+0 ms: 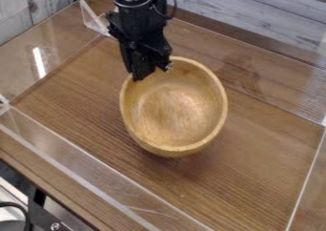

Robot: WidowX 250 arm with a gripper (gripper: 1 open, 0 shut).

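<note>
A yellow oval bowl (pixel 173 115) hangs tilted over the middle of the wooden tray, its inside facing the camera. My black gripper (pixel 137 65) comes down from the top and is shut on the bowl's upper left rim. The fingertips are partly hidden at the rim.
The wooden floor (pixel 254 178) is clear to the right and to the left of the bowl. A pale back wall (pixel 268 15) and transparent side edges border it. A dark cable (pixel 10 214) shows at the lower left, outside the tray.
</note>
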